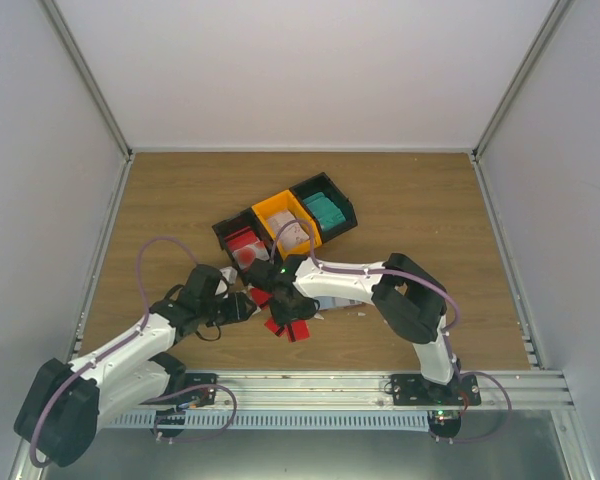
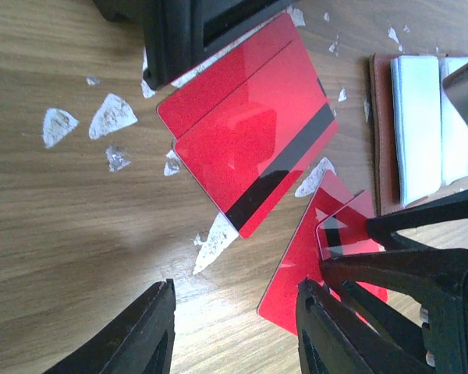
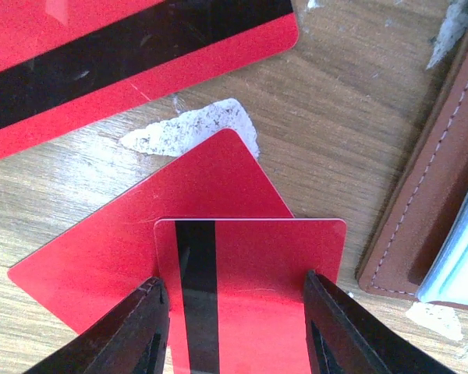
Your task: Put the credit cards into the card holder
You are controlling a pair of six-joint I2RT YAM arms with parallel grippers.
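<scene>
In the left wrist view, two overlapping red cards (image 2: 257, 125) with a black stripe lie on the table. Close by, another red card (image 2: 285, 284) lies partly under a striped card (image 3: 257, 269). My right gripper has its fingers at opposite side edges of that upper card; whether they clamp it cannot be told. Beside the cards lies the brown card holder (image 2: 386, 140) with pale pockets, mostly hidden by the right arm in the top view. Low over the wood, my left gripper stands open, nothing between its fingers.
Behind the grippers, a black box (image 1: 238, 238) with red items, an orange box (image 1: 280, 203) and a black box (image 1: 323, 186) with teal items stand in a row. White worn patches (image 2: 113, 117) mark the wood. The table's right side is free.
</scene>
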